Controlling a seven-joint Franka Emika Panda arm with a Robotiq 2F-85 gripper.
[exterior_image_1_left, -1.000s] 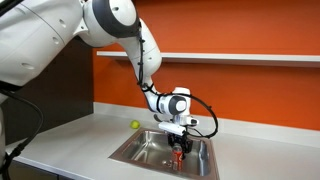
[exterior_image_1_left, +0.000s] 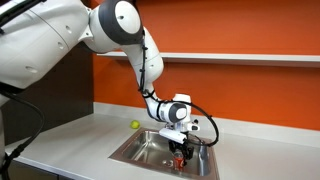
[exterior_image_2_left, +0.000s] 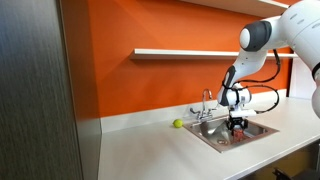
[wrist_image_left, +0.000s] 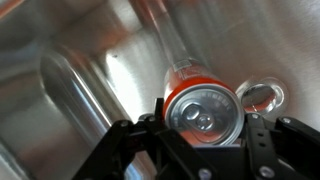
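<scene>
A red can (wrist_image_left: 203, 110) with a silver top is seen from above in the wrist view, inside the metal sink (wrist_image_left: 130, 65). My gripper is shut on the can, with its dark fingers at either side of the near end. In exterior view 1 the can (exterior_image_1_left: 179, 160) shows as a small red patch below the gripper (exterior_image_1_left: 180, 151), at the right part of the sink (exterior_image_1_left: 128, 153). Exterior view 2 shows the can (exterior_image_2_left: 238, 136) in the sink, partly covered by the gripper. Whether its base touches the sink floor I cannot tell.
A round drain (wrist_image_left: 263, 96) lies beside the can. The faucet (exterior_image_2_left: 207, 98) stands at the sink's back edge. A yellow-green fruit (exterior_image_1_left: 135, 124) sits on the counter left of the sink. The counter (exterior_image_1_left: 75, 145) at left is clear but for the yellow-green fruit.
Across the last second my arm and gripper have shifted slightly in exterior view 1. The red can stays at the gripper in the sink.
</scene>
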